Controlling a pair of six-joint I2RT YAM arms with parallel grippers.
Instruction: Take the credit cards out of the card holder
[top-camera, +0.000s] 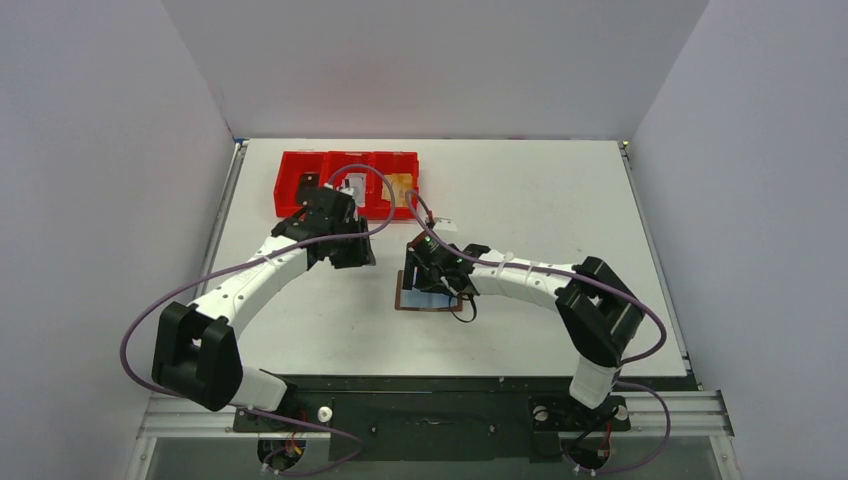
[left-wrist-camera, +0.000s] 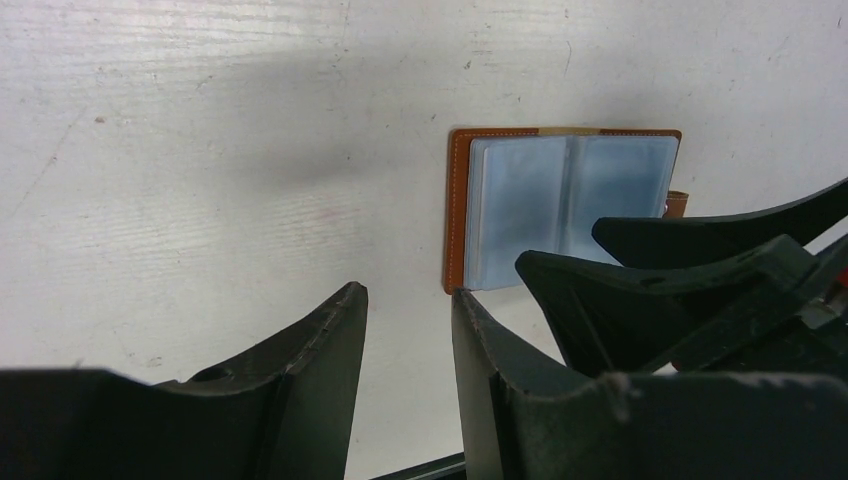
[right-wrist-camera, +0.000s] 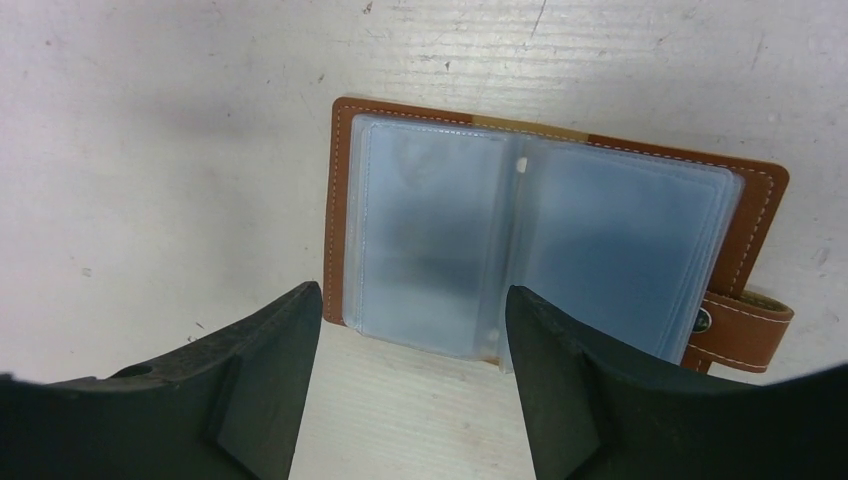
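The card holder (right-wrist-camera: 440, 215) lies spread flat on the table, brown leather at the edges with two clear bluish sleeves and a snap strap (right-wrist-camera: 745, 328) at its right. In the right wrist view its lower part sits behind my right gripper, whose fingers are apart with nothing between them. From the left wrist view the same card holder (left-wrist-camera: 515, 210) is partly covered by the right gripper's fingers (left-wrist-camera: 570, 300). My left gripper stands open and empty over bare table, left of the card holder. Whether cards sit in the sleeves cannot be made out.
A red tray (top-camera: 283, 185) with three compartments stands at the back left; small items lie in them, one yellowish (top-camera: 400, 188). Both arms are close together around the card holder. The right half of the table (top-camera: 560, 190) is clear.
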